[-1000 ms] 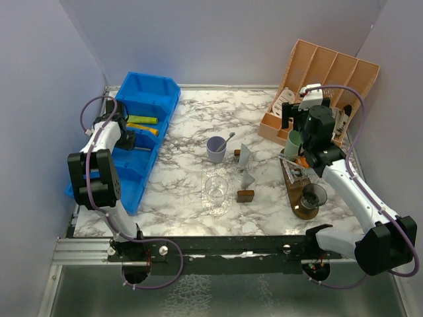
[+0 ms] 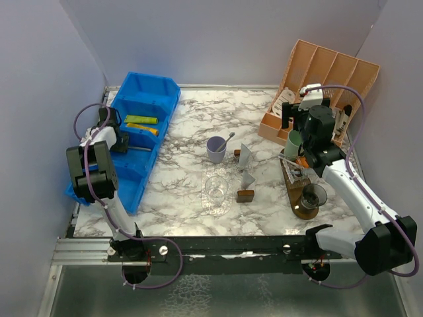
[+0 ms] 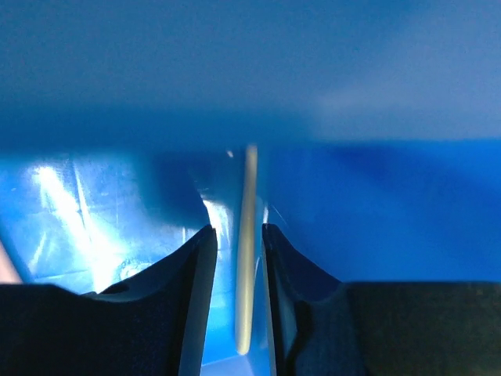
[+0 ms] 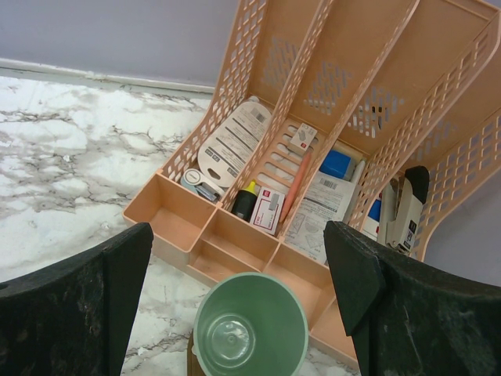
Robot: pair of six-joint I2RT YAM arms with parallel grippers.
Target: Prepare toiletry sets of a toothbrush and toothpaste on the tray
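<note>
Inside one compartment of the blue bin [image 2: 142, 181], my left gripper points down with its fingers part open. A thin pale stick [image 3: 246, 258], perhaps a toothbrush handle, runs between and beyond its fingertips, with gaps at both sides. In the top view that stick [image 2: 139, 148] sticks out to the right of the gripper. The neighbouring compartment holds a green tube [image 2: 141, 119] and a yellow tube [image 2: 143, 129], possibly toothpaste. Over the right side, my right gripper is wide open, nothing between its fingers, above a green cup [image 4: 249, 325].
A tan organizer [image 4: 176, 211] with packaged items stands at the back right. Mid-table are a purple cup [image 2: 216, 150] with a spoon, a clear glass [image 2: 216, 187] and small brown-based stands [image 2: 245, 196]. The marble between bin and purple cup is clear.
My left gripper has shifted left and slightly down in the top view, showing more of the yellow tube and the stick. The right arm is still.
</note>
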